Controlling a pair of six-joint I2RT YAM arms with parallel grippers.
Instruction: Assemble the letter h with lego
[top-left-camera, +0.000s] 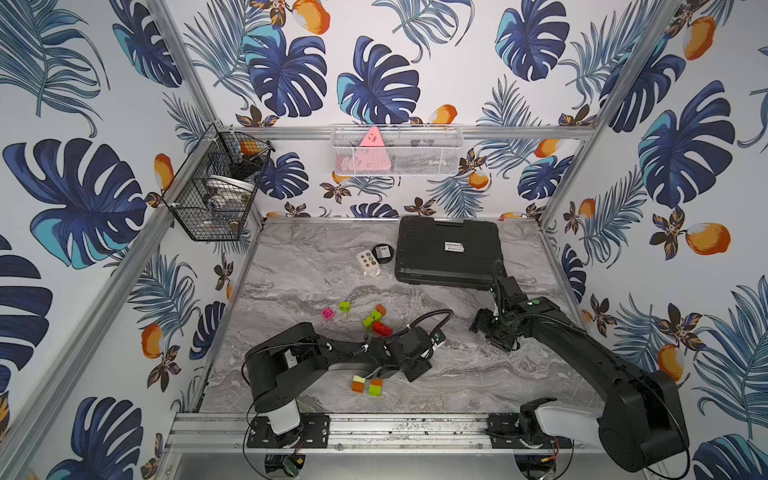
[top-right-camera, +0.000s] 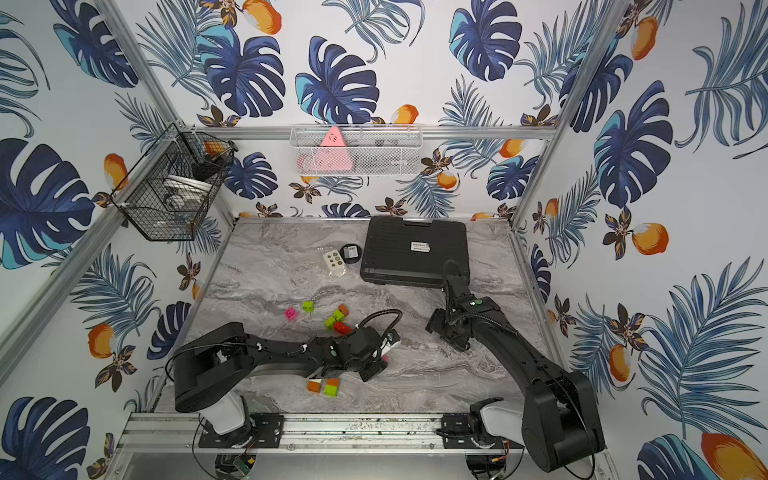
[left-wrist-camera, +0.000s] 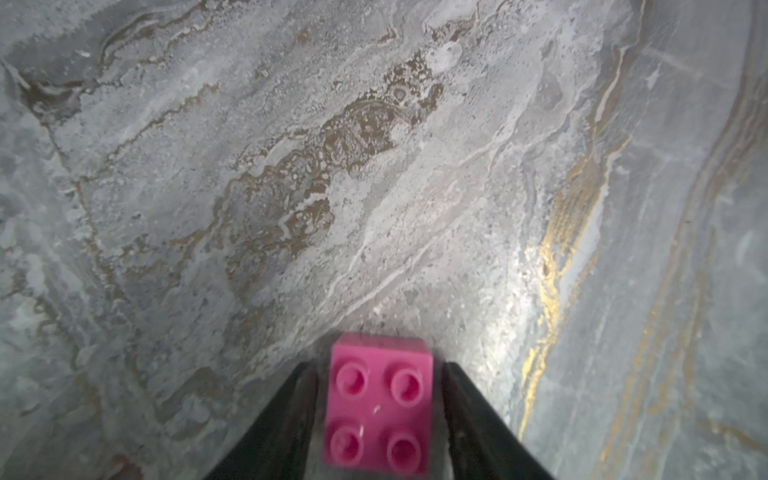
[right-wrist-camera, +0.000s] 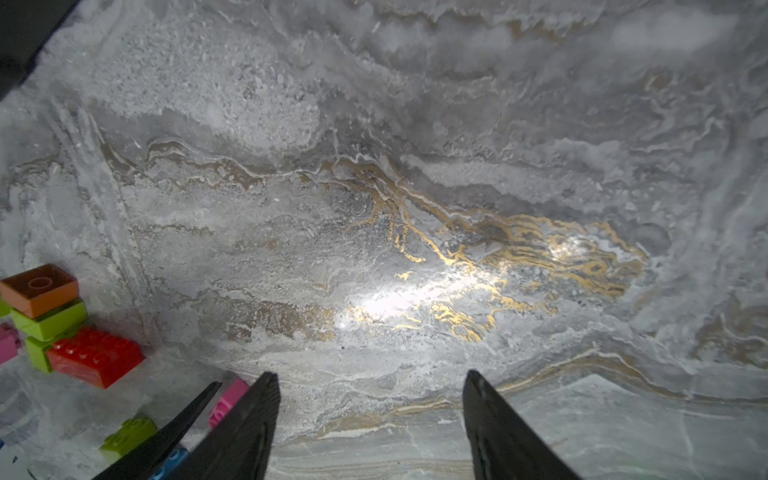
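A pink four-stud brick (left-wrist-camera: 378, 392) lies on the marble table between the fingers of my left gripper, which is part open; whether the fingers touch it cannot be told. My right gripper stands open over bare table, to the right of the left one. A red brick (right-wrist-camera: 96, 356) lies beside stacked green and orange bricks (right-wrist-camera: 40, 289). More orange and green bricks (top-left-camera: 375, 388) sit near the front edge, and loose pink (top-left-camera: 327, 313) and green (top-left-camera: 345, 305) bricks lie at the left.
A black case (top-left-camera: 448, 244) lies at the back right, with a small white pack (top-left-camera: 368, 262) and a black round item (top-left-camera: 383, 253) beside it. Wire baskets hang on the walls. Bare table lies beneath my right gripper.
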